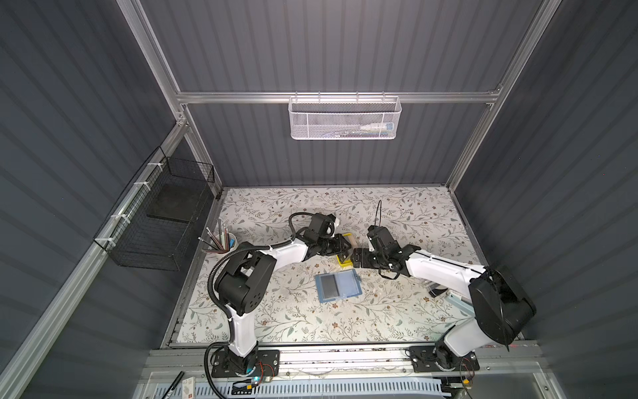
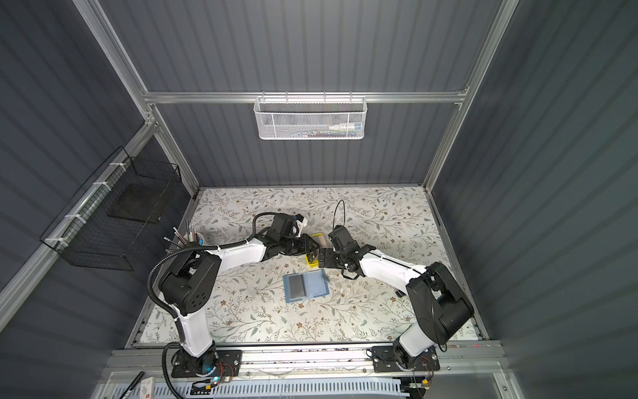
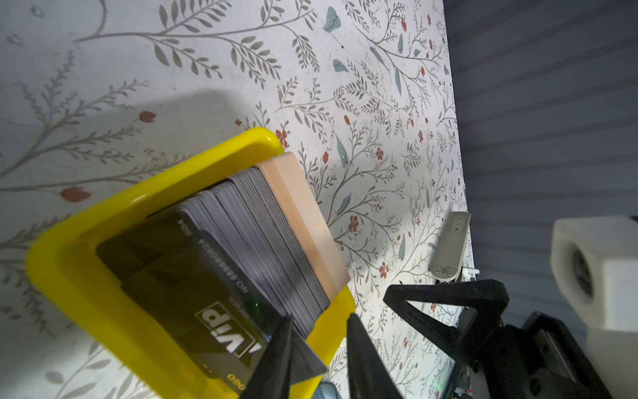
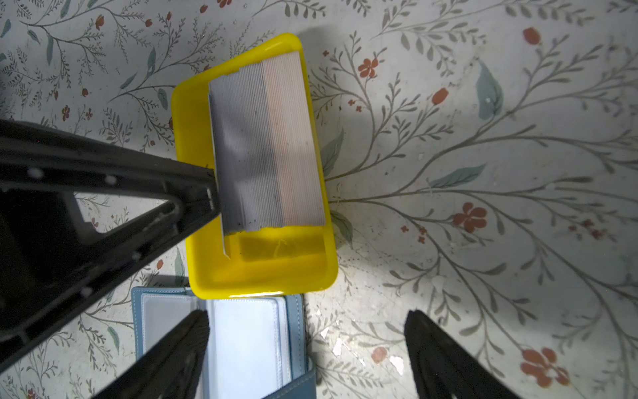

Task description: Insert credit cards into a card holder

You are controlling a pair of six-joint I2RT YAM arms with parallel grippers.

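Observation:
A yellow tray (image 4: 265,279) holds a stack of cards (image 4: 265,139), with black VIP cards (image 3: 219,332) at one side. My left gripper is over that side of the tray, its fingers part open at the edge of the black cards; whether it touches one is unclear. My right gripper stands open just beside the tray, nothing between its fingers. A light blue card holder (image 1: 347,284) lies open on the table in front of the tray.
A pen cup (image 1: 219,244) stands at the left edge. Small items (image 1: 438,290) lie by the right arm. The back of the table is mostly clear. Wire baskets (image 1: 344,119) hang on the walls.

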